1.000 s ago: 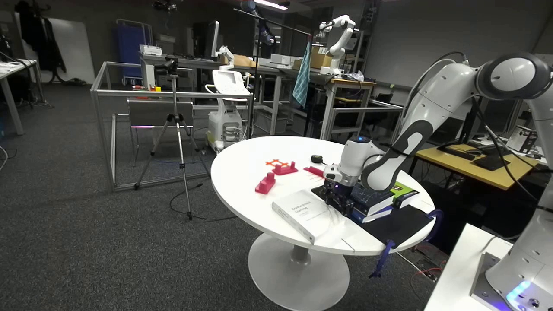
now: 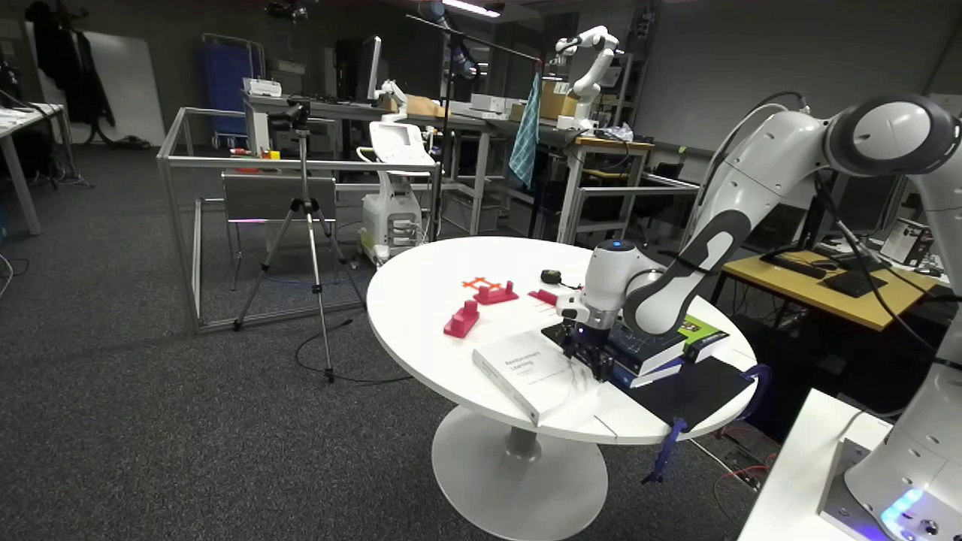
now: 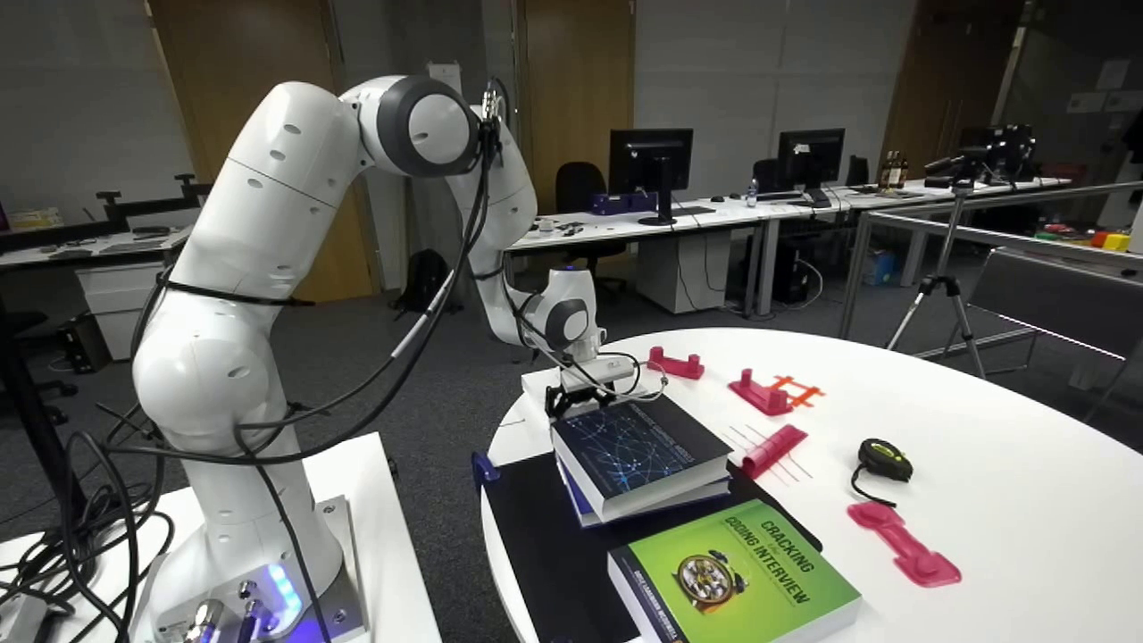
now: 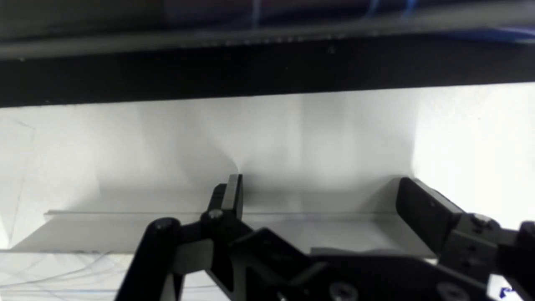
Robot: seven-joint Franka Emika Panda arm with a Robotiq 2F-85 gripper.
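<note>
A white book titled "Reinforcement Learning" (image 2: 533, 368) lies flat near the table's edge in exterior view 1. At its side facing the book stack is my gripper (image 2: 588, 355), pointing down. In the wrist view the gripper stands open, its two fingers (image 4: 233, 193) wide apart with the white book's edge visible between them. The book's grey side (image 4: 125, 231) runs beneath the fingers, and its cover (image 4: 65, 276) shows at the bottom. Whether the fingertips touch the book or the table, I cannot tell.
Close beside the gripper, a dark book (image 3: 643, 450) tops a stack on a black mat (image 3: 536, 536). A green book (image 3: 739, 579) lies nearby. Red printed parts (image 2: 462, 319) and a tape measure (image 3: 885, 460) are scattered beyond. The table's far left is clear.
In exterior view 1 my gripper has moved slightly left, toward the white book. The book's near corner has shifted a little left too.
</note>
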